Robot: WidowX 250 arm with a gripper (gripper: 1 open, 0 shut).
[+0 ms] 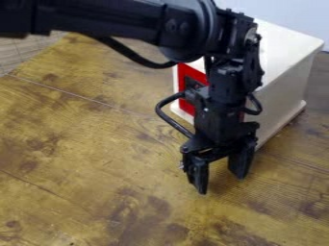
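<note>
My black gripper (218, 169) hangs open, fingers pointing down over the wooden floor (90, 163), with nothing seen between them. It is in front of a white box (286, 67) with a red front panel (186, 108), most of which is hidden behind my arm and gripper.
The wooden floor is clear to the left and in front of the gripper. A pale wall (295, 12) stands behind the box at the back right.
</note>
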